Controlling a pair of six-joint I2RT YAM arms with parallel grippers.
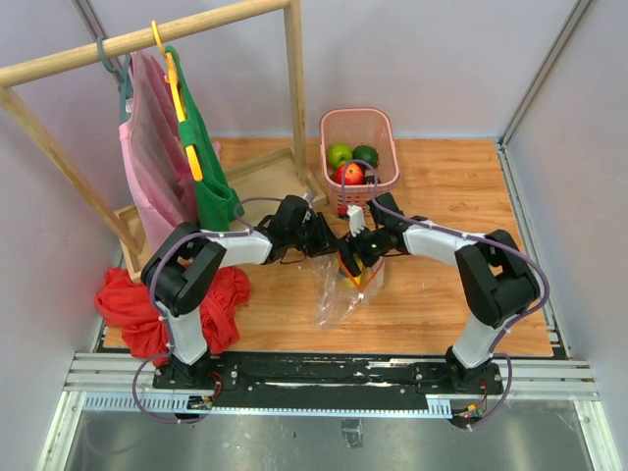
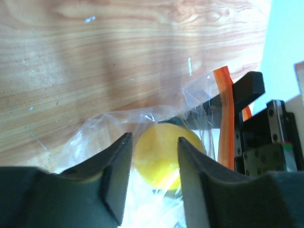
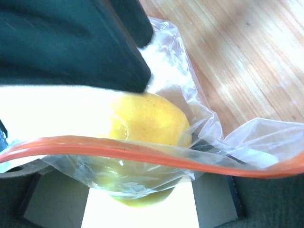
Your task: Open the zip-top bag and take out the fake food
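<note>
A clear zip top bag (image 1: 334, 299) with an orange zip strip (image 3: 95, 147) lies between my grippers, holding yellow fake food (image 3: 147, 121). My left gripper is part open over the bag, its fingertips either side of the yellow piece. My right gripper stands part open at the bag's mouth, the orange strip and film crossing above its fingers; whether it grips the film I cannot tell. In the right wrist view, dark parts of the left gripper are above the food.
A pink basket (image 1: 358, 128) of fruit stands behind the bag. A wooden rack (image 1: 294, 78) with pink and green garments is at the left, red cloth (image 1: 167, 314) at front left. The table's right side is clear.
</note>
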